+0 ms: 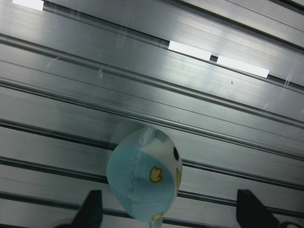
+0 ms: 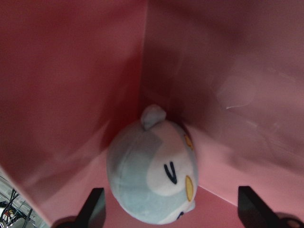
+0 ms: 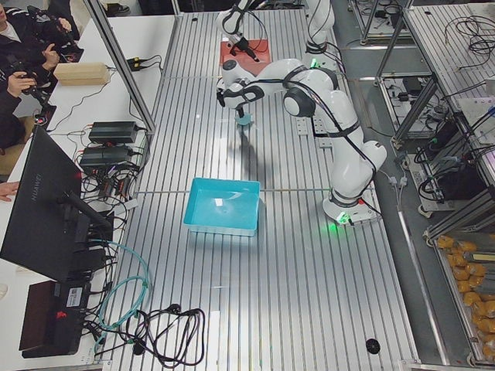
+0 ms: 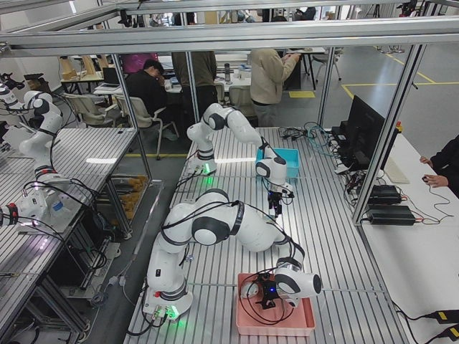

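Observation:
A round light-blue plush toy lies on the slatted metal table; in the left wrist view it sits between and just ahead of the fingertips of my left gripper, which stands open above it. A grey-blue plush toy lies in a corner of the pink bin. My right gripper is open over it, a finger either side, reaching down into the bin.
An empty cyan bin sits on the middle of the table. Cables lie at the table's near left, and a monitor stands along the left side. The table around the cyan bin is clear.

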